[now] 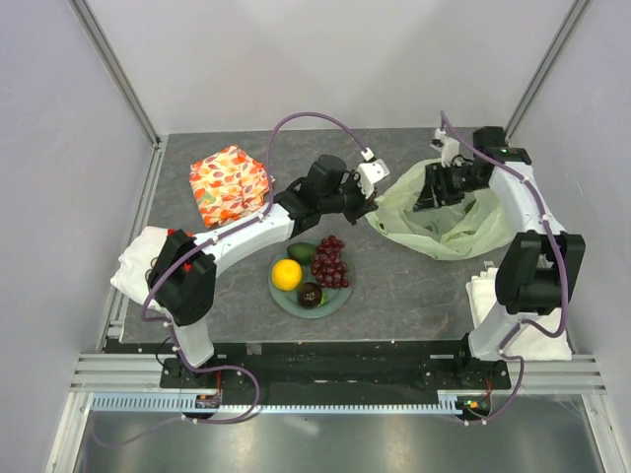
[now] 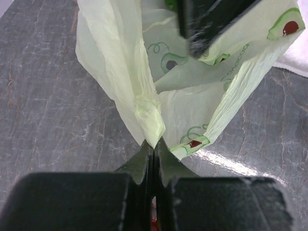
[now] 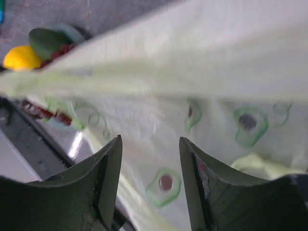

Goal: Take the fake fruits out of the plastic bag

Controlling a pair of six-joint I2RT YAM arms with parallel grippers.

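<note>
The pale green plastic bag point(image 1: 434, 239) lies spread open on the right half of the table. My left gripper is shut on a gathered piece of the bag's edge point(image 2: 148, 118), at its left side. Over the bag's mouth, my right gripper point(image 1: 426, 203) stands with its fingers point(image 3: 109, 166) apart and no fruit between them; printed bag wall shows behind. A green patch point(image 2: 171, 5) appears inside the bag, too cut off to identify. On a plate point(image 1: 285, 303) are an orange point(image 1: 287, 275), an avocado point(image 1: 302, 252), red grapes point(image 1: 328, 264) and a dark round fruit point(image 1: 310, 296).
An orange-patterned cloth point(image 1: 229, 185) lies at the back left, with a white cloth point(image 1: 141, 266) in front of it. Another white cloth point(image 1: 532, 337) lies front right, by the right arm. Bare table point(image 1: 409, 305) shows between plate and bag.
</note>
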